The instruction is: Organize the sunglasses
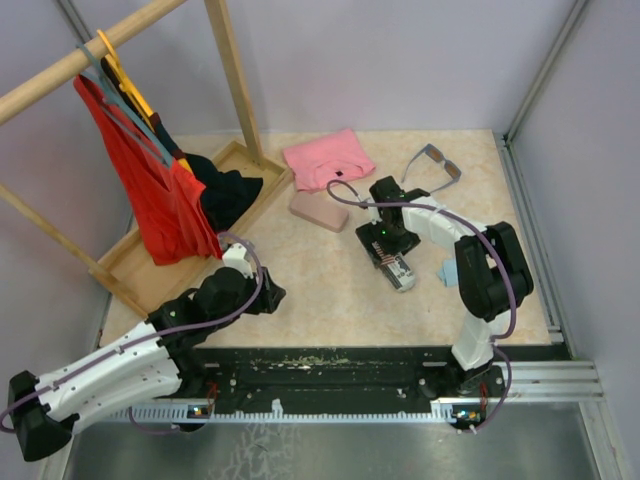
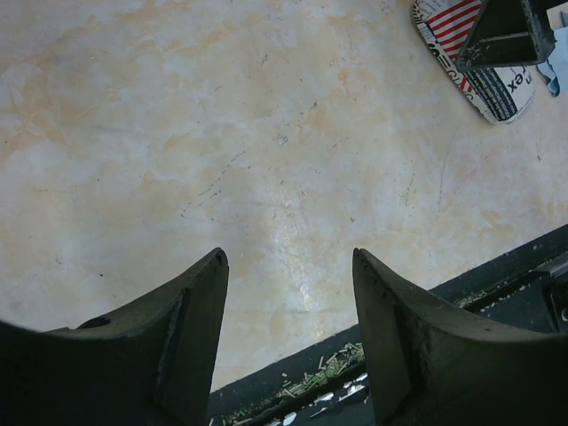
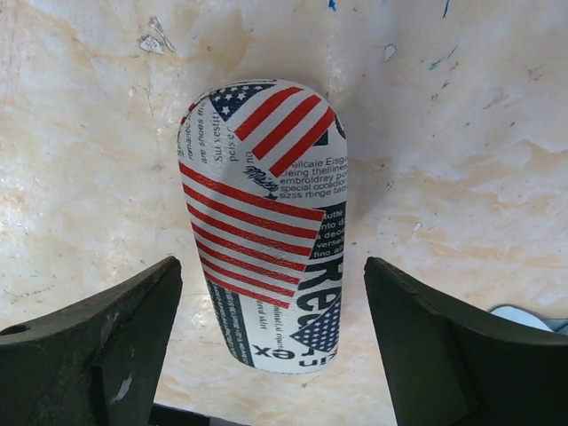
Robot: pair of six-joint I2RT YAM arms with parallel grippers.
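Observation:
Sunglasses (image 1: 452,171) with brown lenses and grey-blue arms lie unfolded at the back right of the table. Nearer the middle is a glasses case (image 1: 398,274) printed with newsprint and red stripes. In the right wrist view this closed case (image 3: 257,222) lies between the spread fingers of my right gripper, which is open and not clamped on it. A light blue cloth (image 1: 448,272) rests to the right of the case. My left gripper stands open over bare table at the front left, with nothing between its fingers.
Behind the case are a pinkish-brown box (image 1: 319,210) and a folded pink shirt (image 1: 328,158). On the left, a wooden rack (image 1: 236,85) holds hanging clothes, including a red garment (image 1: 150,190). The table's front middle is clear.

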